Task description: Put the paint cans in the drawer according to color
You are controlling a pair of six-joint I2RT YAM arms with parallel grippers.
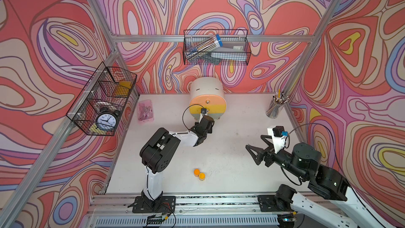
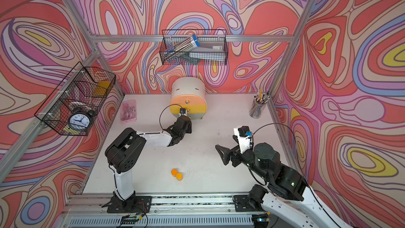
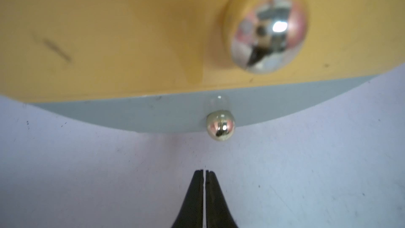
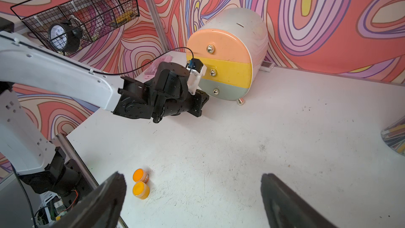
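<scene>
A rounded white cabinet [image 4: 242, 25] stands at the back of the table, with an orange drawer [image 4: 227, 44], a yellow drawer [image 4: 232, 71] and a grey drawer [image 4: 227, 90] stacked on its front, all closed. Two paint cans sit close together near the table's front: an orange one [image 4: 140, 175] and a more yellow one [image 4: 141, 190]. My left gripper is shut with nothing between its fingers, low before the cabinet and below the grey drawer's knob [image 3: 220, 125], apart from it. Over the right of the table, my right gripper [image 1: 258, 155] hangs open and empty.
A pink container [image 1: 145, 111] lies at the back left and a cup of brushes [image 1: 276, 105] at the back right. Wire baskets hang on the left [image 1: 103, 101] and above the back [image 1: 217, 50]. The table's middle right is clear.
</scene>
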